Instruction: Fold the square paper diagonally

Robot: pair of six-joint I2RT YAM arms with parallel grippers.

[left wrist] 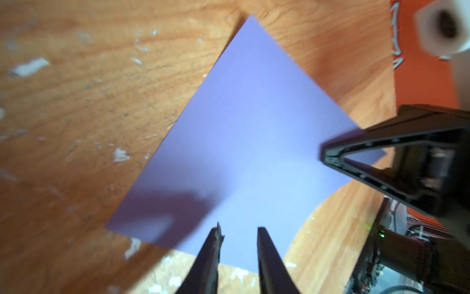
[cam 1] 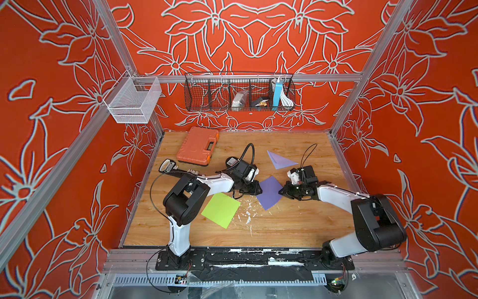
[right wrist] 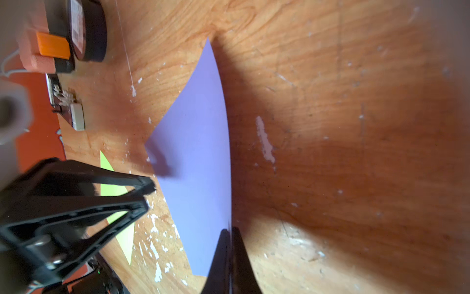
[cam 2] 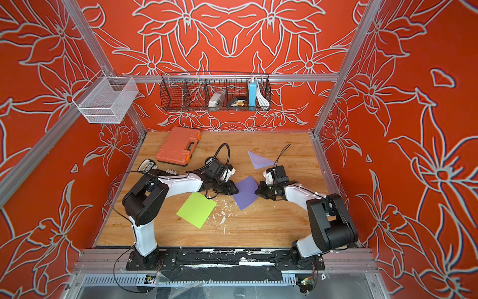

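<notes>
A square purple paper [cam 1: 270, 193] lies between my two grippers, unfolded, one side of it curving up off the table. My right gripper is shut on that raised edge of the paper, whose shadow falls on the wood beside it. On the opposite side, my left gripper is parted, its fingertips [left wrist: 214, 235] a short gap from each other. The purple sheet [left wrist: 235, 137] shows below and beyond those tips, with nothing seen gripped. In the right wrist view the left gripper hovers close to the paper's left corner.
Left of the purple sheet lies a green paper [cam 1: 221, 209]. A lilac folded triangle [cam 1: 281, 160] rests behind the right gripper. Farther back left are an orange case [cam 1: 198, 145] and a dark round object [cam 1: 232, 161]. White scraps [cam 1: 248, 217] litter the front; wood at front right is clear.
</notes>
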